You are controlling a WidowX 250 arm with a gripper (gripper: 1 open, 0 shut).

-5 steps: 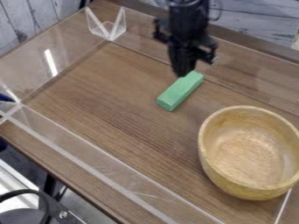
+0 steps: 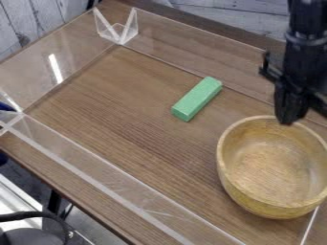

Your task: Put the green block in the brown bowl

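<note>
The green block (image 2: 197, 99) lies flat on the wooden surface left of the brown bowl, clear of the gripper. Empty inside, the round brown bowl (image 2: 272, 170) stands at the lower right. My gripper (image 2: 289, 94) is at the right edge, just beyond the bowl's far rim in the picture, well to the right of the block. It is dark and blurred, so how its fingers stand is unclear. I see nothing held in it.
A clear, angular plastic piece (image 2: 118, 25) stands at the back left. Dark cables (image 2: 29, 222) bunch up at the lower left corner. The wooden surface (image 2: 109, 105) is bare left of the block and in front of it.
My gripper has swept right, from behind the block to the far side of the bowl, and now appears lower in the picture. Block and bowl have stayed put.
</note>
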